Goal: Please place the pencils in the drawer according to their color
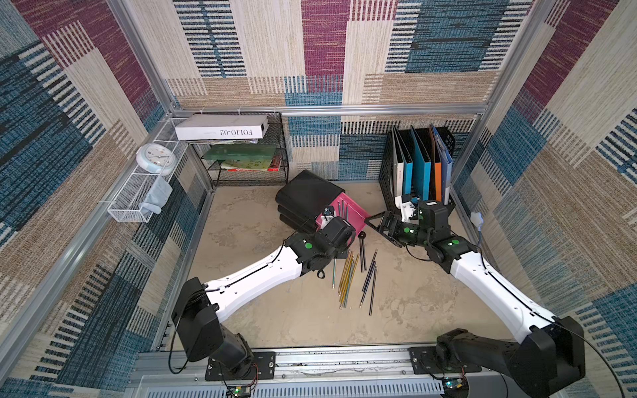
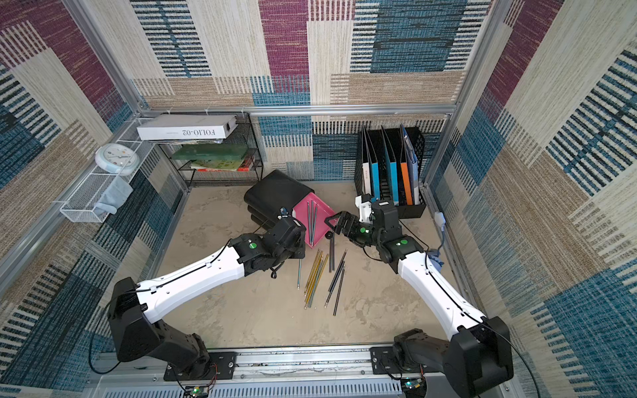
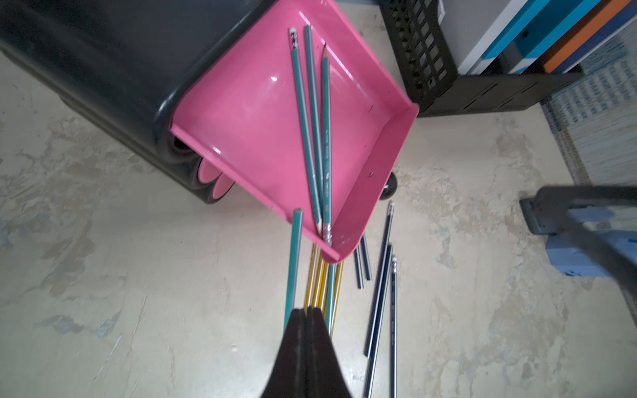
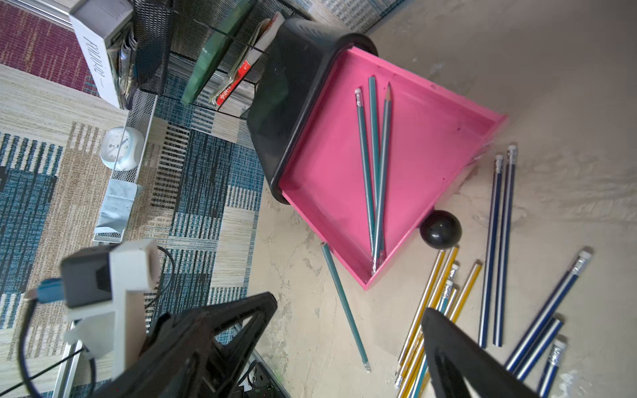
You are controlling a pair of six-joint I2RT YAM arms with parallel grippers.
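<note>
The pink drawer (image 3: pixel 252 126) of the black drawer unit (image 3: pixel 86 59) is pulled out, with three teal pencils (image 4: pixel 365 165) in it. Another teal pencil (image 4: pixel 345 305) lies on the table just outside the drawer. My left gripper is shut above the table, its tips overlapping that pencil's lower end in the left wrist view; no pencil shows held between them. Yellow pencils (image 2: pixel 316 275) lie in a bunch with teal among them. Several dark blue pencils (image 4: pixel 501 238) lie farther right. To the drawer's right, my right gripper is open and empty.
A black ball-shaped knob (image 4: pixel 440 229) is close to the drawer's front corner. Behind the right arm stands a black file rack (image 2: pixel 411 209) with binders. A wire shelf (image 1: pixel 282 156) occupies the back left. The front table area (image 2: pixel 245 311) has pencils lying on it in the middle.
</note>
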